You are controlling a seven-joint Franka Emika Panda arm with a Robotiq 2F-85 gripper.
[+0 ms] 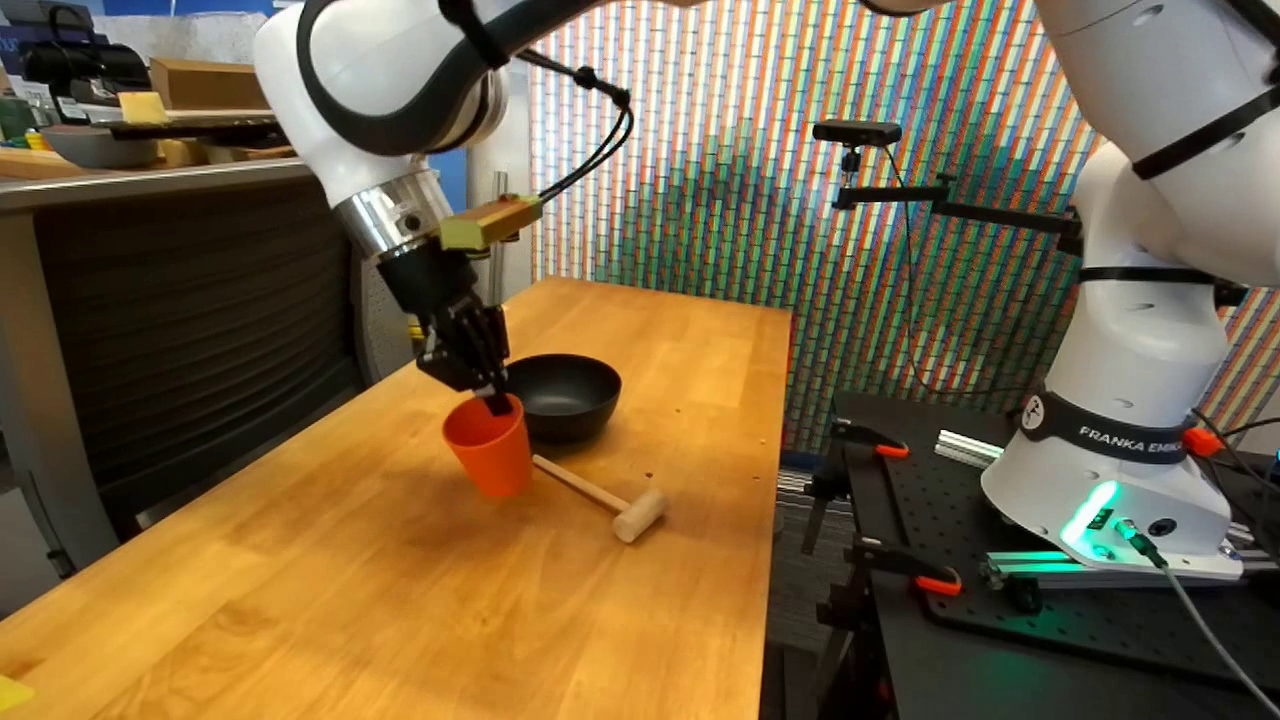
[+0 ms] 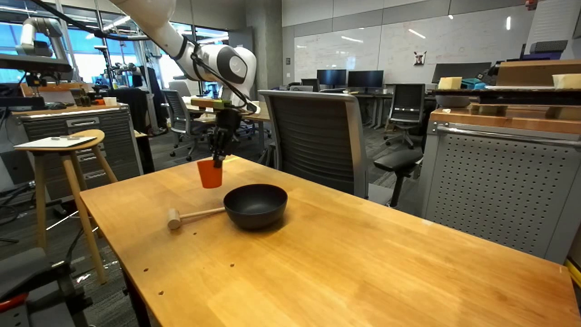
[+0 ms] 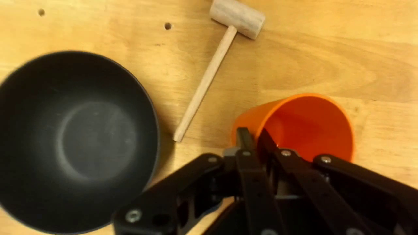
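My gripper is shut on the near rim of an orange cup point(image 1: 489, 450), one finger inside the cup and one outside. The cup hangs tilted above the wooden table, its mouth visible in the wrist view. Beside it rests a black bowl point(image 3: 92, 141), upright, with nothing inside. A wooden mallet point(image 3: 207, 80) lies flat on the table, its handle end close to the bowl and its head point(image 1: 639, 516) pointing away from it.
Bare wooden table point(image 2: 392, 261) spreads widely around these objects. An office chair point(image 2: 321, 144) stands close to one long edge. The robot's base point(image 1: 1104, 480) is on a separate black table.
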